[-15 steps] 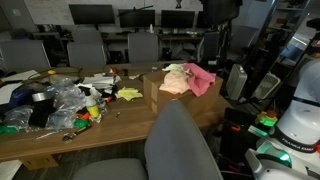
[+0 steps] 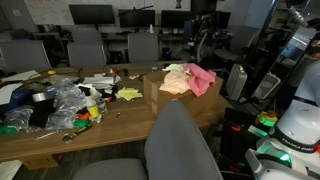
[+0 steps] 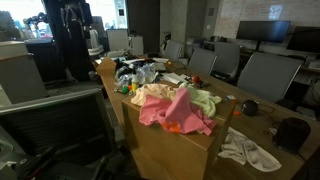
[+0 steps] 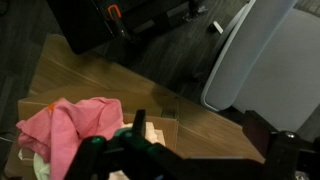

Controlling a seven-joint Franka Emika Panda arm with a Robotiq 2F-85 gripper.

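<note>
My gripper stands open, its dark fingers (image 4: 130, 150) spread wide with nothing visible between them. In the first exterior view the dark gripper (image 2: 196, 42) hangs high, above the cloth pile. A pink cloth (image 2: 199, 80) lies with pale and cream cloths (image 2: 175, 82) on top of a cardboard box (image 2: 153, 95). The second exterior view shows the pink cloth (image 3: 178, 108) draped at the box's near side, with a greenish cloth (image 3: 206, 101) behind it. From the wrist, the pink cloth (image 4: 68, 135) appears at lower left, partly covered by a finger.
Plastic bags (image 2: 65, 105), bottles and tools crowd the table's left part. A yellow cloth (image 2: 129, 94) lies mid-table. A whitish cloth (image 3: 247, 150) rests on the table beside the box. A grey chair back (image 4: 245, 50) rises at the table's edge.
My gripper has shifted left in the first exterior view and now hangs over the cloths. The cloths, box and table items look unmoved.
</note>
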